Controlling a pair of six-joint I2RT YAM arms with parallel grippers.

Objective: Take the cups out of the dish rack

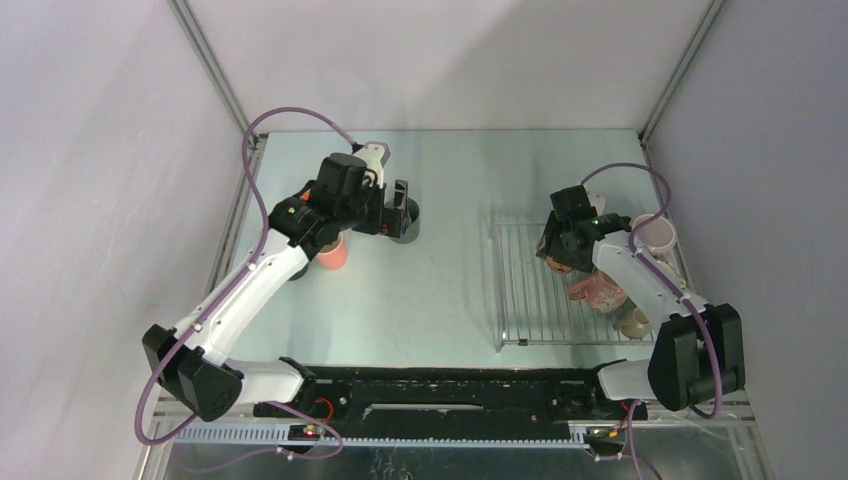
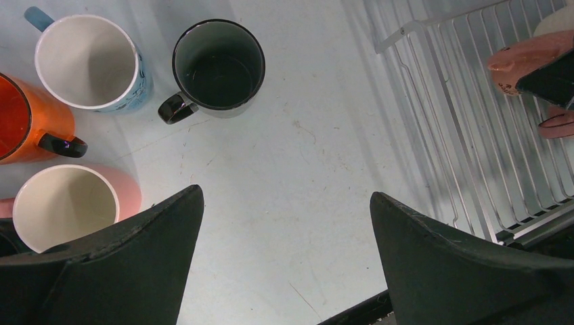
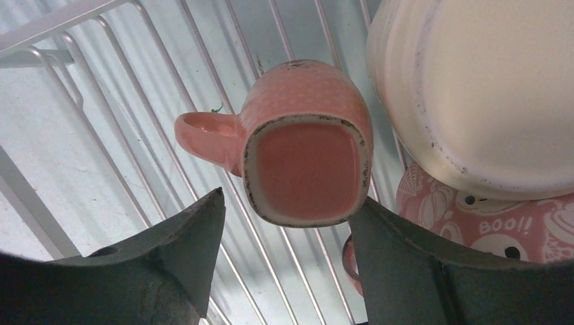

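Observation:
Inside the wire dish rack, a pink cup lies with its base facing the right wrist camera and its handle to the left. Around its lower sides, my right gripper is shut on it, fingers partly spread. Toward the rack's right side are a pink patterned cup, a white cup and a beige cup. My left gripper hangs open and empty over the table, near a dark mug standing upright.
At the left stand a light blue cup, an orange mug and another pink cup. Between them and the rack, the table is bare. A large cream cup crowds the right gripper's right side.

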